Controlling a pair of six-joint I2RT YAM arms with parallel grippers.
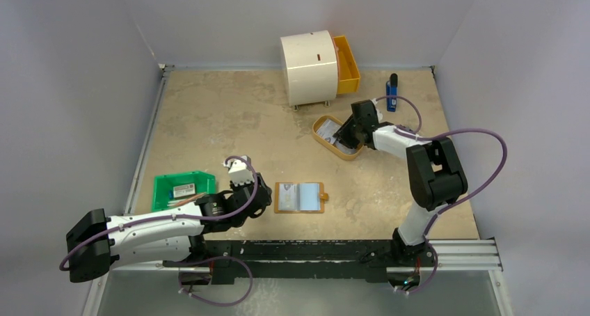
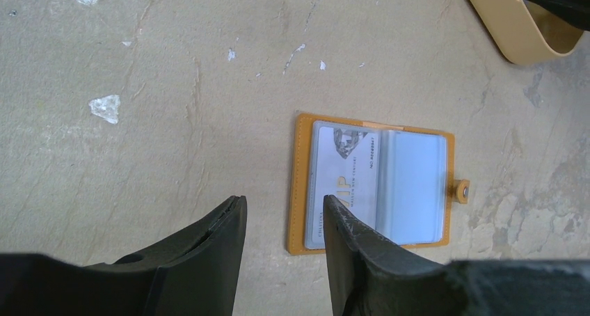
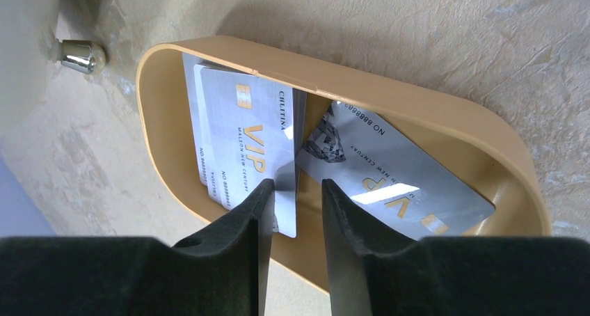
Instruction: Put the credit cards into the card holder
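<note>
A tan oval tray (image 1: 325, 143) holds silver VIP credit cards: a stack (image 3: 247, 131) at its left and one angled card (image 3: 396, 170) at its right. My right gripper is over the tray, part open, its left finger at the stack's lower right edge; whether it grips anything is unclear. The open card holder (image 1: 309, 197) lies front centre, a VIP card (image 2: 344, 184) in its left sleeve. My left gripper stands open just left of the holder, nothing between its fingers.
A white drum (image 1: 308, 68) with a yellow bin stands at the back. A blue tool (image 1: 392, 93) lies at the back right, a green basket (image 1: 163, 190) at the left. The table's centre is clear.
</note>
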